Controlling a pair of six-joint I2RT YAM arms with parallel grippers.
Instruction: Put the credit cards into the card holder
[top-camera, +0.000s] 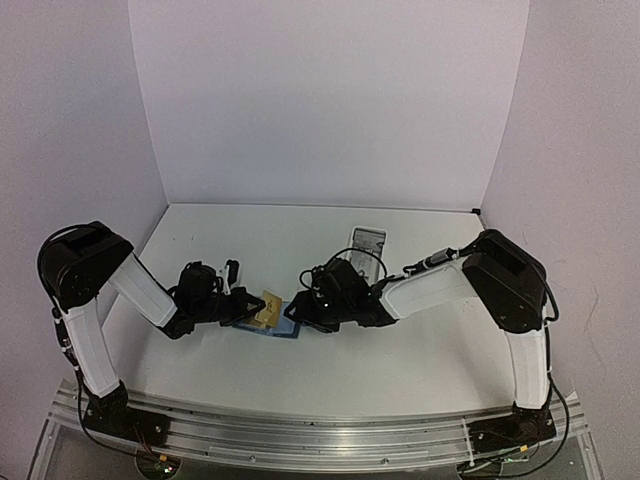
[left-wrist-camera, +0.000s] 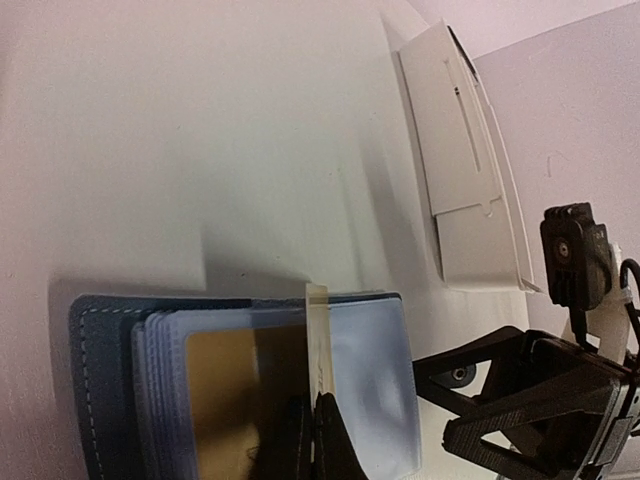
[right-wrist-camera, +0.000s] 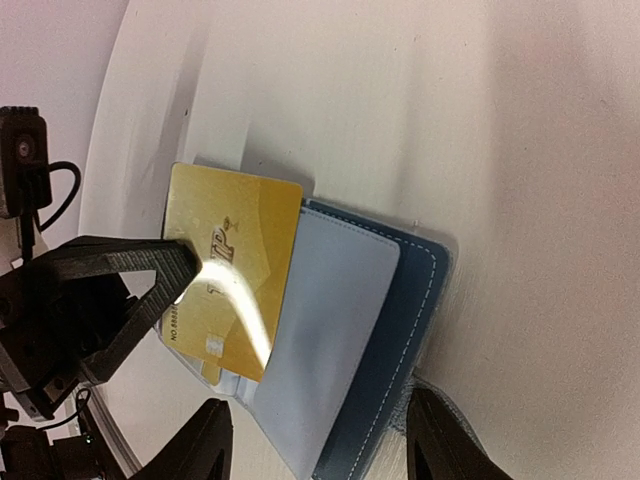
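A gold card (right-wrist-camera: 235, 270) is pinched by my left gripper, which is shut on it. In the left wrist view the card stands nearly edge-on above the open blue card holder (left-wrist-camera: 110, 390). Another gold card (left-wrist-camera: 225, 390) lies in the holder's left part, behind clear plastic. The right wrist view shows the held card tilted over the holder's pale inner page (right-wrist-camera: 325, 320). At the holder's right side my right gripper stands open, its fingers (right-wrist-camera: 190, 450) apart with the holder's edge between them. Whether they touch the holder, I cannot tell.
A white box-like stand (top-camera: 368, 245) with a grey printed face is behind the right gripper. Bare white table (top-camera: 250, 375) lies in front of the holder, with a metal rail (top-camera: 300, 435) along the near edge.
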